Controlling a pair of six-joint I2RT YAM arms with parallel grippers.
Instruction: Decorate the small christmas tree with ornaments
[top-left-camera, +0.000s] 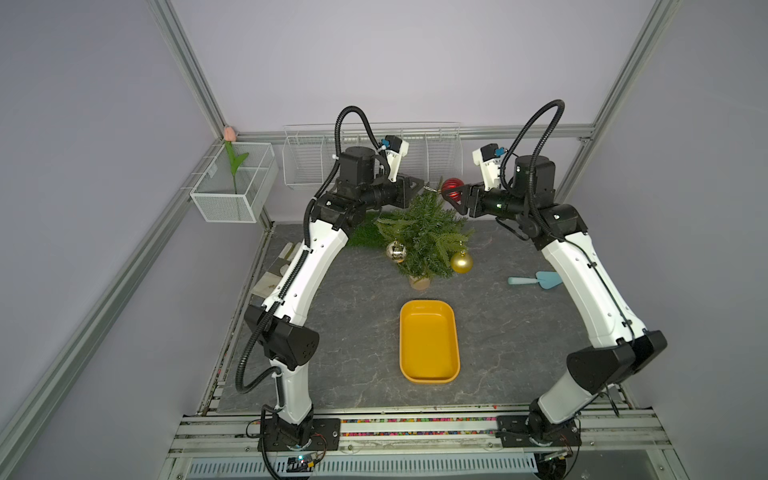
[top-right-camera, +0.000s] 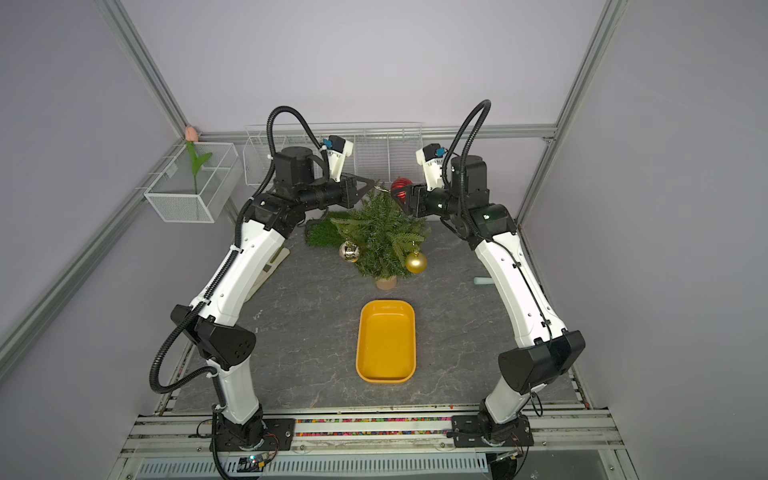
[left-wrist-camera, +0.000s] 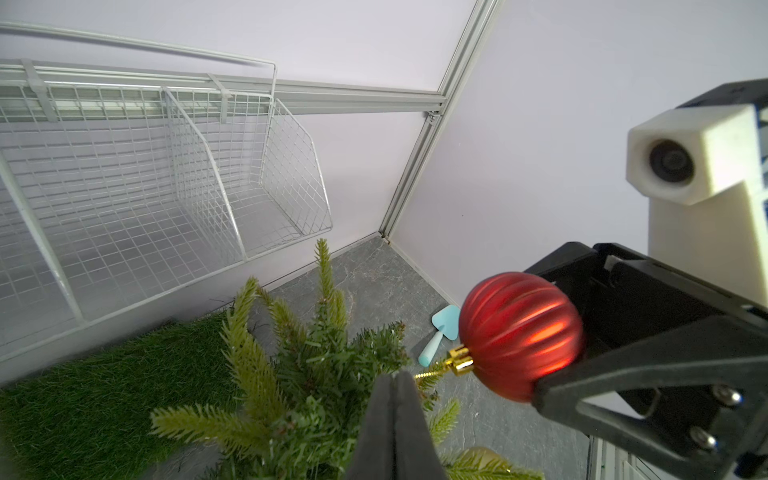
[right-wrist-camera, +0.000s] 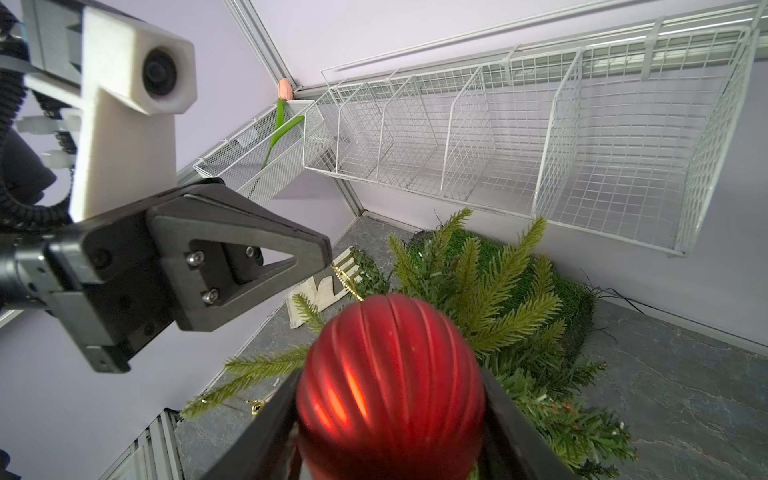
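Observation:
A red ribbed ball ornament (right-wrist-camera: 390, 384) is clasped between the fingers of my right gripper (top-left-camera: 445, 193), above the treetop. From its gold cap a gold cord (left-wrist-camera: 432, 373) stretches towards my left gripper, whose fingertips are pressed together at the cord's far end. The cord looks straight and taut, with its end hidden at those tips. Below both grippers stands the small green Christmas tree (top-left-camera: 428, 237). A silver ball (top-left-camera: 396, 252) hangs on its left side and a gold ball (top-left-camera: 461, 261) on its right.
An empty yellow tray (top-left-camera: 429, 344) lies in front of the tree. A pale blue trowel (top-left-camera: 537, 280) lies to the right. Behind the tree are a grass mat (left-wrist-camera: 120, 392) and a white wire basket (right-wrist-camera: 512, 144) on the back wall.

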